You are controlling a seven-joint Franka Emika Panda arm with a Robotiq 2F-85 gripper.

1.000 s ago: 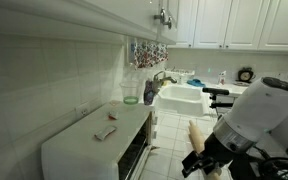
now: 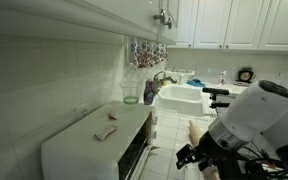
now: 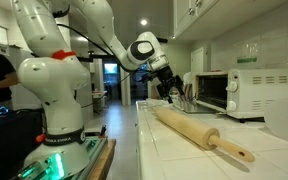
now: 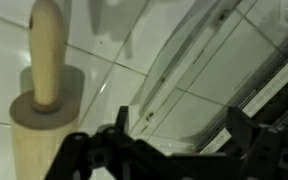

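Note:
A wooden rolling pin (image 3: 199, 132) lies on the white tiled counter in exterior view 2. One handle and part of the rolling pin (image 4: 46, 120) show at the left of the wrist view, outside the fingers. Above the counter, my gripper (image 3: 167, 88) hangs near the pin's far end. Exterior view 1 has the gripper (image 2: 189, 160) low on the right, with the arm covering part of the pin. In the wrist view the dark fingers (image 4: 114, 152) are spread apart, and nothing shows gripped between them.
A white toaster oven (image 3: 246, 92) stands against the wall. Its dark front (image 4: 276, 98) borders the wrist view's right side. A pale strip (image 4: 184, 60) crosses the tiles there; what it is, I cannot tell. Beyond stand a clear container (image 2: 131, 93) and the sink (image 2: 181, 97).
Compared with one second ago, my gripper is slightly higher and farther left in exterior view 1, and the arm covers more of the rolling pin. The toaster oven has stayed put.

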